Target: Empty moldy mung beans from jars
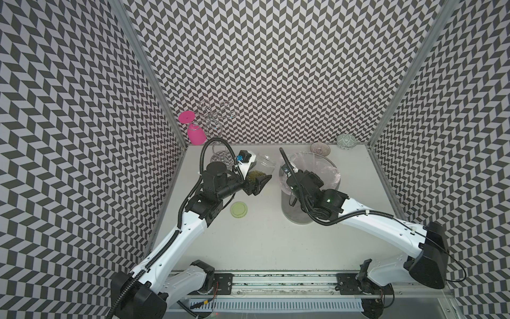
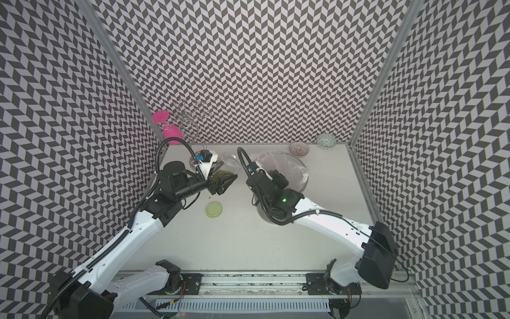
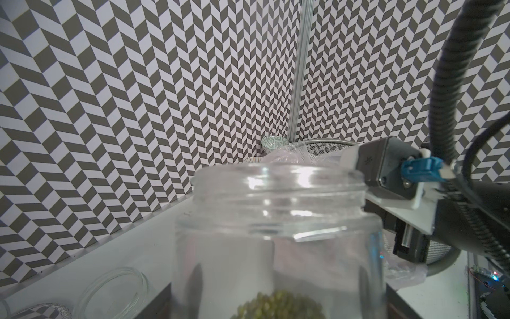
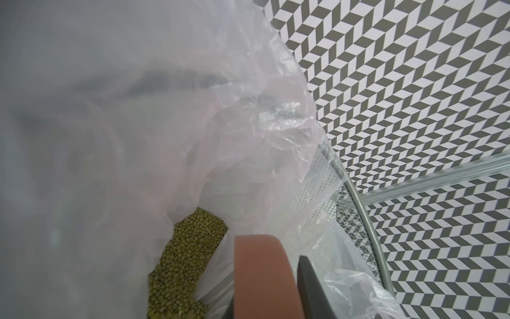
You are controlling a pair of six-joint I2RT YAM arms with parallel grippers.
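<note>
A clear glass jar with green beans in its bottom is held upright, lidless, beside the bin; my left gripper is shut around it. My right gripper reaches into the bag-lined bin. An orange-brown piece shows at its dark fingers; how firmly it is gripped cannot be told. Below lie loose mung beans inside the pale plastic bag. The top views hide the right fingertips behind the arm.
A green lid lies flat on the table, left of the bin. Glass bowls stand at the back right. A pink goblet and a glass rack are at the back left. The front table is clear.
</note>
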